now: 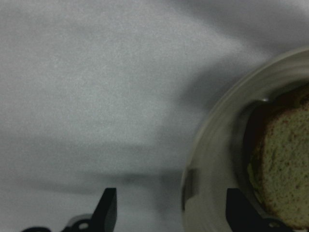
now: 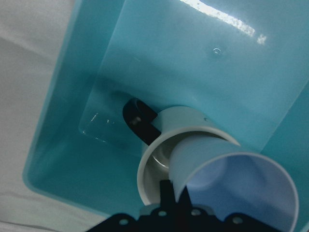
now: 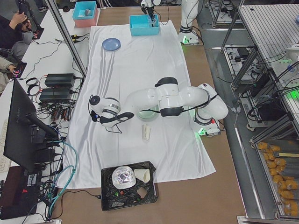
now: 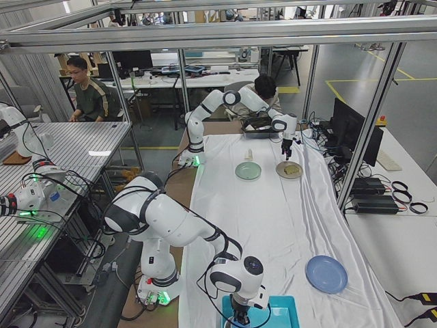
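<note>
My left gripper stands open at the rim of a tan plate (image 4: 280,169) holding a slice of bread or sandwich (image 1: 282,159); one finger is outside the plate, the other over it. In the right wrist view, my right gripper has its fingers close together at the rim of a pale blue cup (image 2: 227,193), which leans inside a white mug (image 2: 149,179) with a black handle, in a turquoise bin (image 2: 111,58). The fingers appear shut on the cup's rim.
A green plate (image 4: 248,171) sits beside the tan plate, and a blue plate (image 4: 326,275) lies on the white cloth (image 3: 140,65). A black tray (image 3: 117,200) with a foil item and cup is at one end. Much of the cloth is clear.
</note>
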